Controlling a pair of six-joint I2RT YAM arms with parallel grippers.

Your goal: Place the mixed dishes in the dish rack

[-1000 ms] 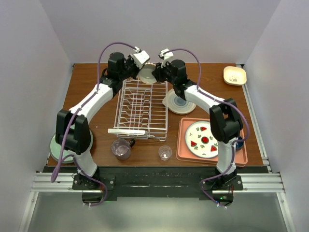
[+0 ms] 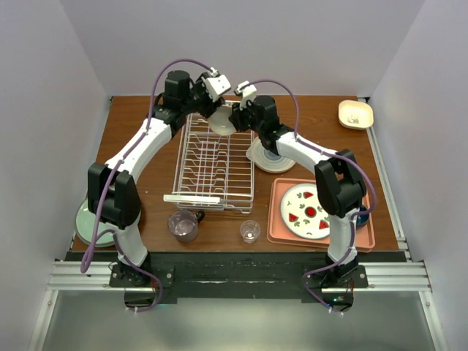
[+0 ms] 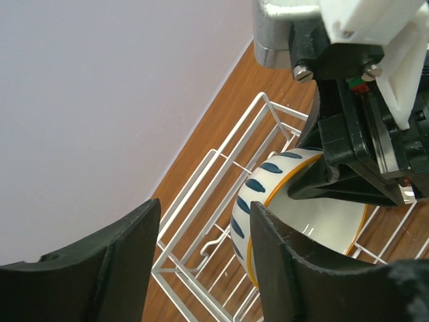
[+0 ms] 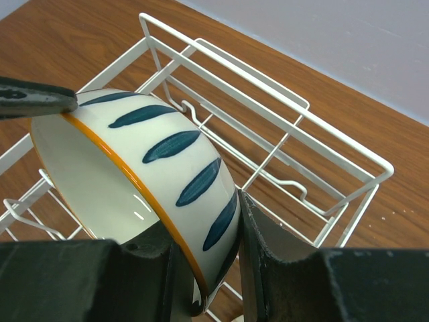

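A white bowl with blue leaf marks and an orange rim (image 2: 221, 121) is tilted on its side above the back end of the white wire dish rack (image 2: 178, 175). My right gripper is shut on its rim. My left gripper stands open beside the bowl; in its own view the bowl lies just beyond the right finger, with the rack underneath.
Stacked plates (image 2: 270, 162) lie right of the rack. A pink tray (image 2: 278, 234) holds a decorated plate and a blue item. A small square dish (image 2: 355, 114) sits back right, a mug (image 2: 183, 227) and glass (image 2: 250, 231) in front, a green plate (image 2: 85, 223) at left.
My right gripper and the bowl are slightly lower in the top view than a second ago, the gripper shifted a little left.
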